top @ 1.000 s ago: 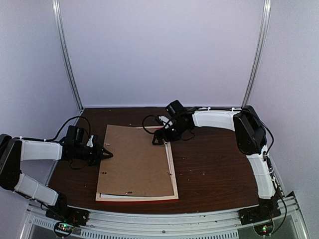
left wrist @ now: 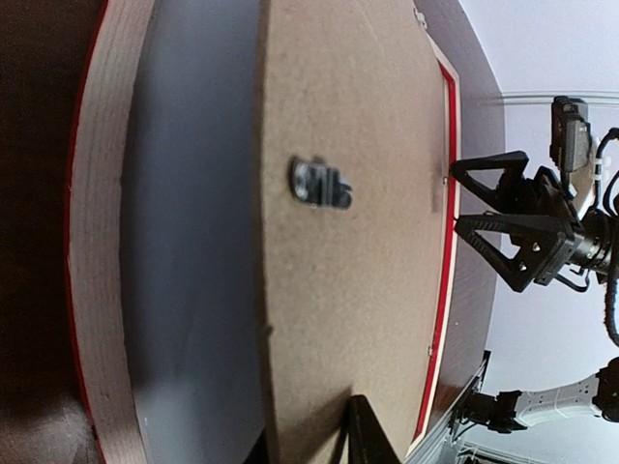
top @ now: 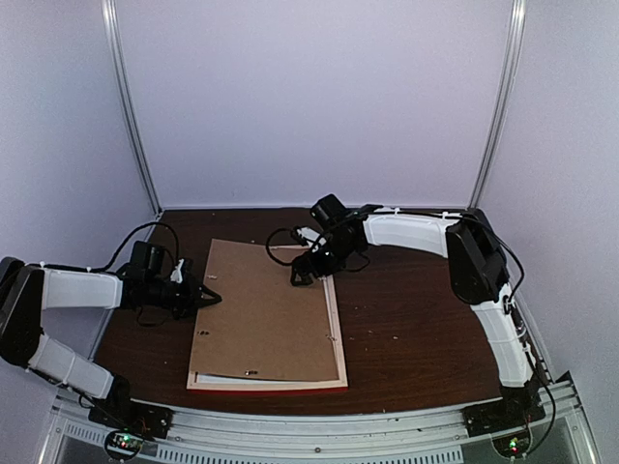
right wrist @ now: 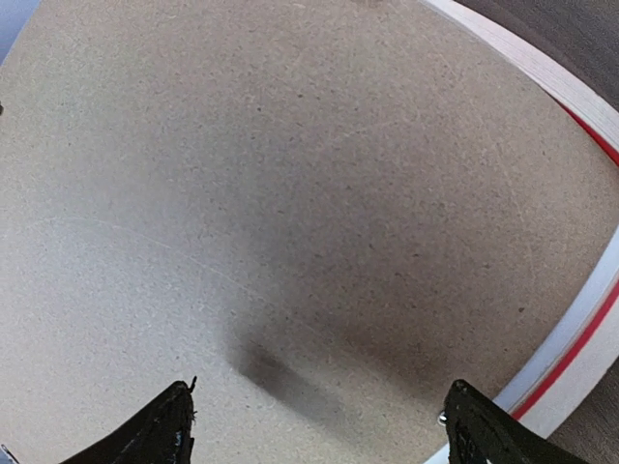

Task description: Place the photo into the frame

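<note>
A brown backing board (top: 263,333) lies over the wooden frame (top: 337,333), covering most of it. It sits askew, and a pale strip (top: 237,381) shows inside the frame's front edge; no picture shows, and whether the strip is the photo cannot be told. At the board's left edge is my left gripper (top: 215,298); in the left wrist view its fingers (left wrist: 363,440) stand apart near the board's edge, mostly cut off by the image border. Over the board's far right part, my right gripper (top: 302,276) stands open, its fingers (right wrist: 155,437) wide apart with nothing between them.
Small metal clips (left wrist: 321,186) sit on the board. Bare dark table (top: 426,333) lies to the right of the frame. The frame's near side is close to the metal rail (top: 319,425) at the table's front.
The left gripper, board and frame have crept very slightly to the right.
</note>
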